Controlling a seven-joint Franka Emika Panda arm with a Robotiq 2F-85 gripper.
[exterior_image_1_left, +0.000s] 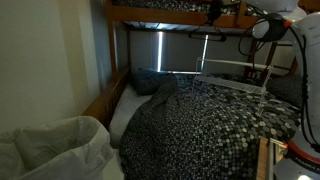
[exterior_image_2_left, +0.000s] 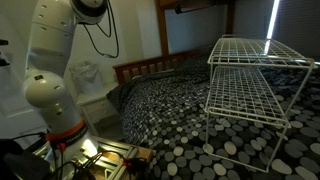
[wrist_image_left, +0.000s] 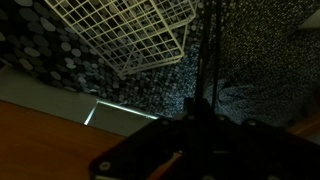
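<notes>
At the top of exterior view 1, my gripper (exterior_image_1_left: 212, 18) is small and dark against the upper bunk. A thin dark hanger-like thing (exterior_image_1_left: 207, 37) hangs beneath it. In the wrist view, a long narrow dark piece (wrist_image_left: 214, 40) runs upward from my gripper, whose fingers are closed on it; seen nearly edge-on, its full shape does not show. Below stands a white wire rack (exterior_image_2_left: 243, 93) with two shelves, on the patterned bedding. The same rack (wrist_image_left: 130, 35) fills the upper left of the wrist view, apart from the fingers.
Dark patterned bedding (exterior_image_1_left: 190, 135) covers the bed. A wooden upper bunk rail (exterior_image_1_left: 165, 15) runs close to my gripper. At the lower left stands a white bin (exterior_image_1_left: 60, 145). Bedding left of the rack is largely clear.
</notes>
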